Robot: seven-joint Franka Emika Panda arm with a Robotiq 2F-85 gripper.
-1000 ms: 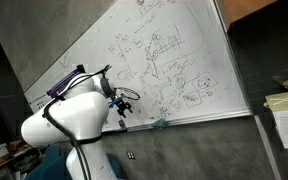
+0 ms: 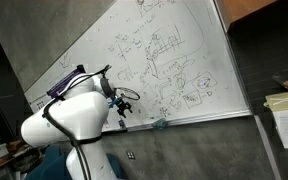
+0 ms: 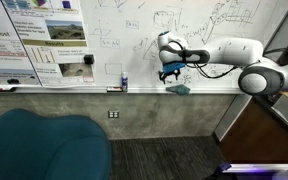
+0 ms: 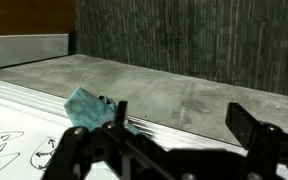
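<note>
A teal cloth (image 4: 87, 108) lies on the whiteboard's ledge (image 4: 174, 137), at the left in the wrist view. My gripper is open, with its two dark fingers apart and nothing held between them. The cloth shows just beyond the left finger (image 4: 121, 112), which hides a little of its right side. From exterior view 2, the gripper (image 3: 167, 76) hangs in front of the whiteboard (image 3: 219, 30), slightly above and left of the cloth (image 3: 178, 89). In exterior view 1 the cloth (image 2: 160, 124) rests on the ledge, right of and below the gripper (image 2: 124, 103).
Left of the gripper in exterior view 2, a small bottle (image 3: 124, 80) stands on the ledge near posters (image 3: 56, 45). A teal chair (image 3: 49, 145) fills the lower left. The ledge (image 3: 214, 91) is clear right of the cloth.
</note>
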